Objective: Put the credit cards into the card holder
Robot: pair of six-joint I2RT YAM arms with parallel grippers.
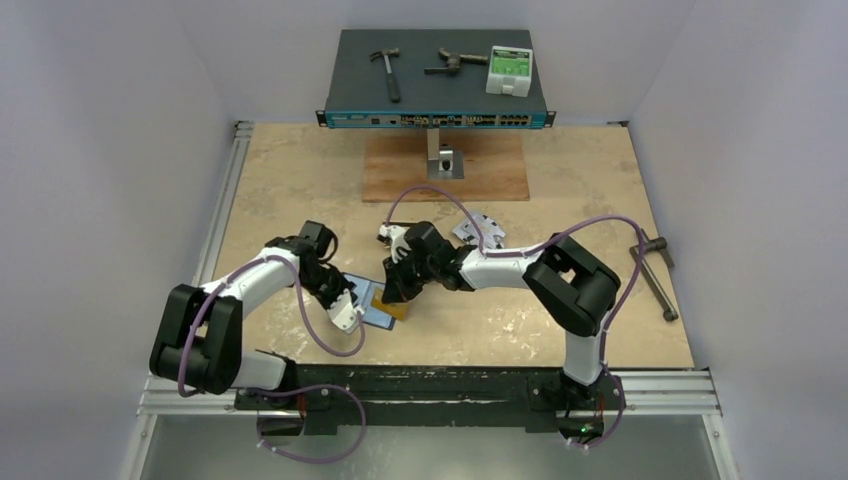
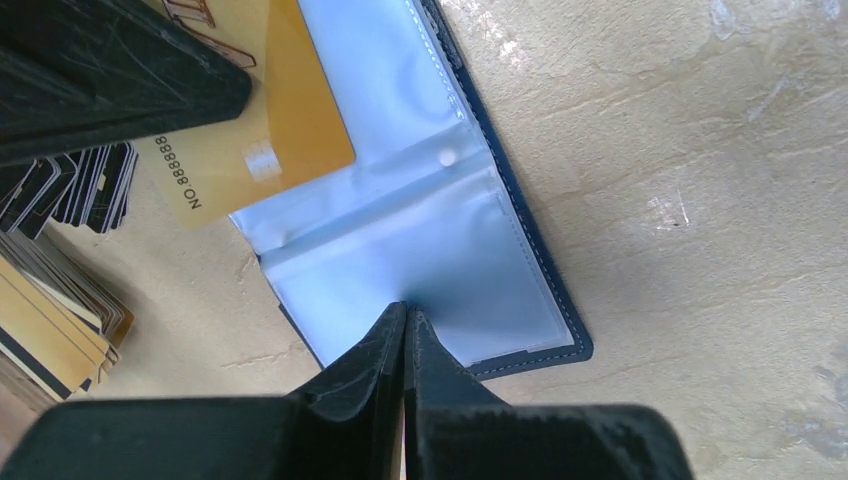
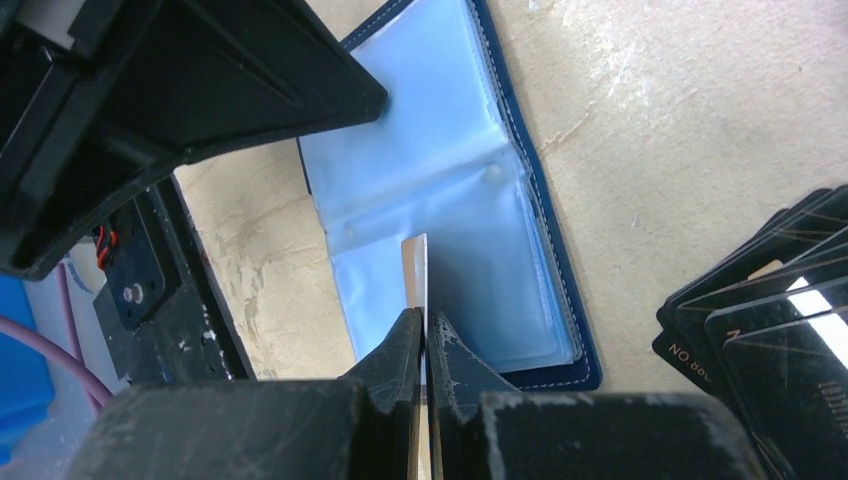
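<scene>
The blue card holder (image 2: 430, 270) lies spread open on the table between the arms, its clear pockets facing up. My left gripper is shut, its tips down at one end of the holder, and nothing shows between them. A gold card (image 2: 310, 125) slants over the holder's other half, partly hidden by the dark right fingers (image 2: 150, 85). From the right wrist view, my right gripper is shut on this card, seen nearly edge-on as a thin strip above the holder. Whether the card's edge is inside a pocket, I cannot tell.
Fanned black cards (image 3: 800, 300) lie beside the holder, and a stack of gold cards (image 2: 50, 320) is near them. White cards (image 1: 480, 229) rest behind the right arm. A hammer (image 1: 656, 277) lies at the right edge. The table's right front is clear.
</scene>
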